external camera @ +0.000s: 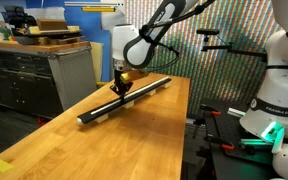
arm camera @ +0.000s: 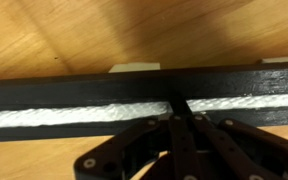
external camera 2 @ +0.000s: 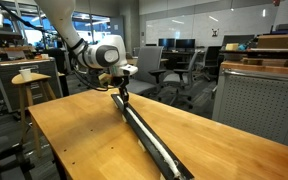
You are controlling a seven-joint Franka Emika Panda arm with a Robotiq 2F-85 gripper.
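Observation:
A long black channel (external camera: 99,113) lies across the wooden table on pale supports. In the wrist view a white rope (arm camera: 64,117) runs along the inside of the black channel (arm camera: 94,91), from one side of the picture to the other. My gripper is over the channel, its tips down at the rope. The fingers look shut; nothing shows between them, and the dark fingers cover a short stretch of rope. From the second exterior view, the gripper (external camera 2: 123,97) is near the far end of the channel (external camera 2: 149,137).
Bare table (external camera: 134,150) stretches in front of the channel. A grey cabinet (external camera 2: 256,105) stands beyond the table, and a wooden stool (external camera 2: 36,90) is at the far left of the second exterior view. Office chairs (external camera 2: 189,75) are behind.

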